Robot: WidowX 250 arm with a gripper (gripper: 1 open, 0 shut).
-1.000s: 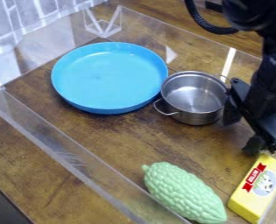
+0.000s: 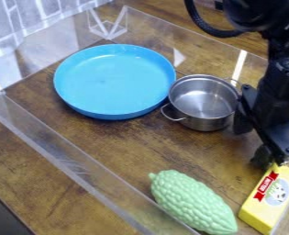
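Observation:
My black gripper [image 2: 261, 144] is at the right, low over the table, open, its fingertips just behind the top end of a yellow box [image 2: 268, 204] with a red label, lying at the lower right. A steel pot [image 2: 202, 103] with handles stands left of the gripper. A pale green bumpy vegetable [image 2: 191, 200] lies at the bottom, left of the box. A blue plate [image 2: 115, 80] lies at the upper left. Whether anything sits between the fingers is hard to see.
Clear plastic walls [image 2: 73, 173] run round the wooden table [image 2: 110, 142]. The middle of the table, below the plate and pot, is clear.
The arm and its cable have shifted very slightly at the upper right. The objects on the table have not moved.

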